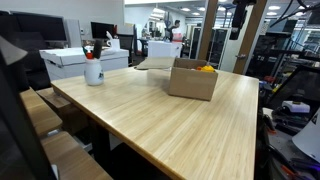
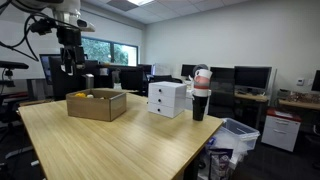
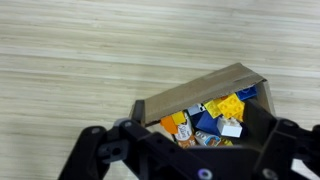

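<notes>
An open cardboard box (image 3: 205,88) lies below my gripper in the wrist view. Inside it are several small blocks: a yellow block (image 3: 231,106), a white block (image 3: 229,127), an orange block (image 3: 169,124) and blue pieces. The two fingers stand wide apart, so the gripper is open, with nothing seen held between them. In exterior view 2 the gripper (image 2: 72,65) hangs above the box (image 2: 97,107), near its left side. My gripper's body hides part of the box's contents in the wrist view.
A white cup (image 1: 94,72) holding marker-like items stands at the table's far left. Behind it sits a white drawer unit (image 1: 84,62). The wooden table (image 1: 150,115) is bare in front of and beside the box.
</notes>
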